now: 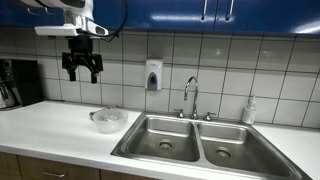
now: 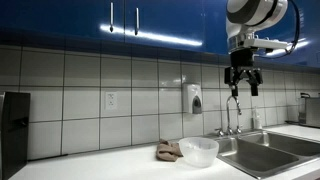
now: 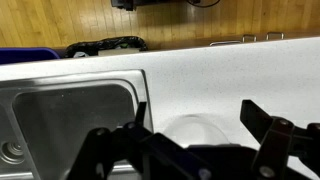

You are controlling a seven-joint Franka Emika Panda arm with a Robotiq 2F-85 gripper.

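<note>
My gripper (image 1: 83,77) hangs high above the white counter, open, its fingers pointing down with nothing between them. On the counter below it is a translucent white bowl (image 1: 110,121), left of the sink in exterior view 1. Exterior view 2 puts the same bowl (image 2: 198,151) beside the sink's near end, with a crumpled brown cloth (image 2: 168,151) touching or close to it. From the wrist, the bowl (image 3: 195,130) shows only partly, its lower part covered by the gripper. What the bowl holds cannot be made out.
A double steel sink (image 1: 167,148) with a faucet (image 1: 195,92) adjoins the bowl's spot. A soap dispenser (image 1: 154,74) is on the tiled wall, and a bottle (image 1: 249,110) stands behind the sink. Blue cabinets (image 2: 165,22) overhang the counter. Bare counter (image 2: 90,168) extends away from the sink.
</note>
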